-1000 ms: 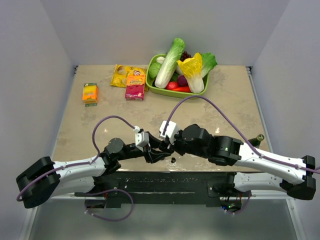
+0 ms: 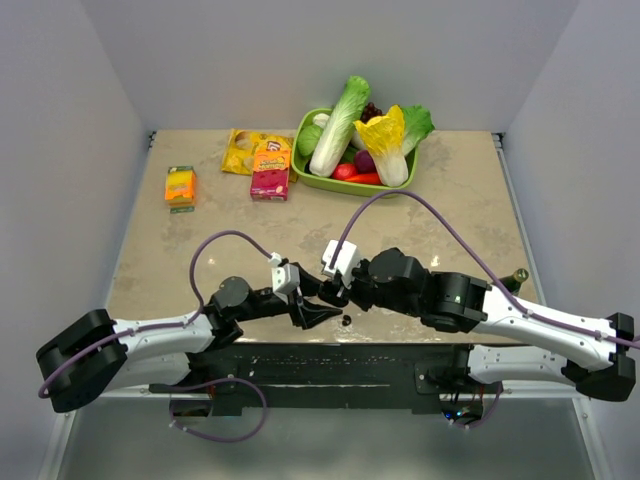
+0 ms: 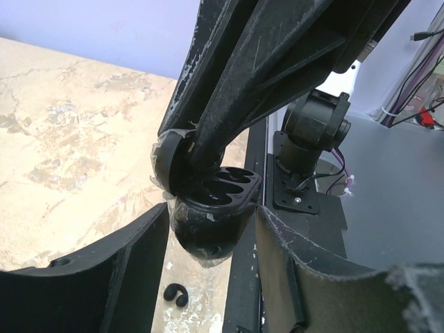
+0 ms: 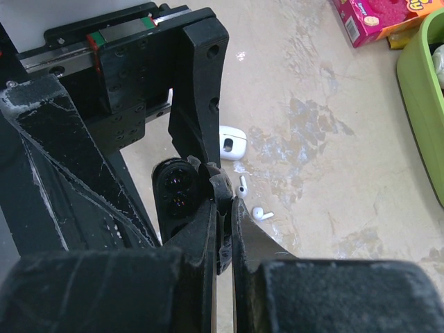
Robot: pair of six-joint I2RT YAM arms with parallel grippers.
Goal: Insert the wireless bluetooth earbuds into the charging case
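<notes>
A black charging case point(image 3: 215, 222), its lid raised and plastic film on it, is held by my right gripper, which is shut on it. My left gripper stands part open just below the case, its fingers on either side in the left wrist view. A black earbud lies on the table beneath. In the right wrist view a white case point(image 4: 232, 142) and white earbuds point(image 4: 259, 213) lie on the table.
A green bin of vegetables point(image 2: 304, 172), snack packets point(image 2: 240, 150) and boxes point(image 2: 180, 185) stand at the back. The table point(image 2: 220, 240) is mostly clear between them and the arms. The front edge is just below the grippers.
The left arm has shifted slightly to the right in the top view, and its gripper looks a little wider. The right arm has barely moved.
</notes>
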